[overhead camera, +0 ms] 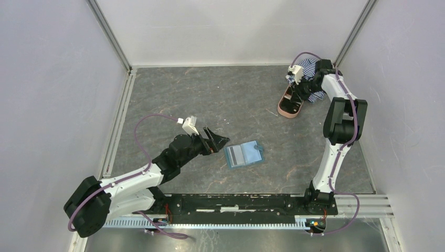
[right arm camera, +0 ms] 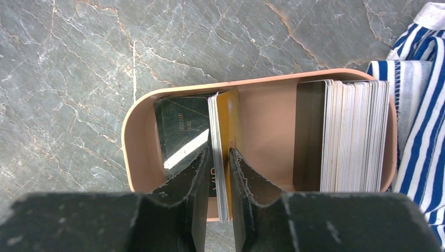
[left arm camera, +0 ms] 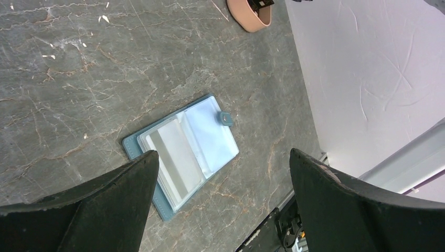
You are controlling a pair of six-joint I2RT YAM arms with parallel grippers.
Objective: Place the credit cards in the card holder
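The blue card holder (overhead camera: 244, 154) lies unfolded on the table with clear sleeves (left arm camera: 173, 155), just right of my left gripper (overhead camera: 219, 145). That gripper is open and empty; the holder shows between and beyond its fingers. At the back right, my right gripper reaches down into a tan box. Its fingers (right arm camera: 198, 178) stand close on either side of a small upright bunch of cards (right arm camera: 218, 152) with a yellow face. Whether both fingers press on the cards cannot be told. Dark cards (right arm camera: 181, 126) lean at the box's left end.
A thick stack of cards (right arm camera: 357, 136) fills the right end of the tan box (right arm camera: 137, 126). Beside that end lies a blue-and-white striped cloth (right arm camera: 422, 142). The left and back middle table (overhead camera: 204, 94) is clear.
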